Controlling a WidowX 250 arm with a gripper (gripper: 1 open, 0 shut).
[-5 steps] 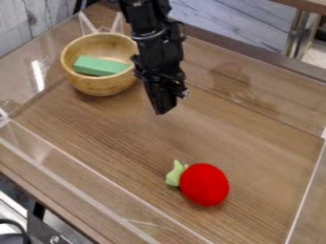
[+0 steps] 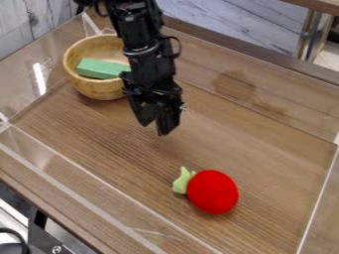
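Note:
My black gripper point(image 2: 158, 121) hangs over the middle of the wooden table point(image 2: 93, 154), at the right of the wooden bowl. Its fingers point down; how far apart they stand is hard to make out. A red round object point(image 2: 212, 193) with a pale green top lies at the front right, apart from the gripper. A green block point(image 2: 101, 67) rests in the wooden bowl point(image 2: 90, 44) at the back left.
The right side and front left of the table are otherwise clear. A wooden ledge point(image 2: 310, 7) shows at the top right corner.
The gripper has come forward and lower in the view from above the middle back of the table. The red object and the bowl have not moved.

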